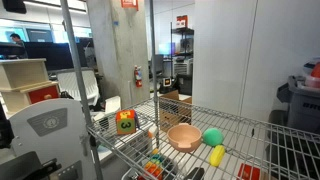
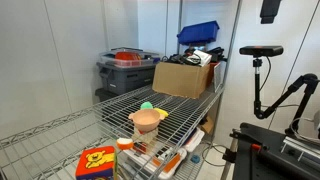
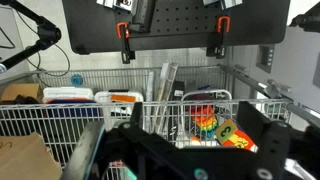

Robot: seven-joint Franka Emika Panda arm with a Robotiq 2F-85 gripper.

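Observation:
My gripper appears as dark, blurred shapes along the bottom of the wrist view; its fingers look spread apart, and I see nothing held between them. A red and yellow box [image 1: 125, 122] stands at the near left of the wire rack [image 1: 135, 147], apart from the gripper. In the second exterior view this box [image 2: 97, 162] is at the front. A pinkish bowl [image 1: 184, 137] sits farther along the rack, with a green rounded object [image 1: 212, 136] and a yellow elongated object [image 1: 217, 155] beside it. Wrist view: the red box [image 3: 233, 136] lies beyond the rack's edge wires.
Multicoloured small items [image 1: 155, 165] and a red object [image 1: 249, 172] lie low in the first exterior view. Grey bins [image 2: 128, 76] and a cardboard box [image 2: 180, 79] stand behind the rack. A black stand [image 2: 262, 52] rises at the right. Rack wires with other objects on them surround the bowl.

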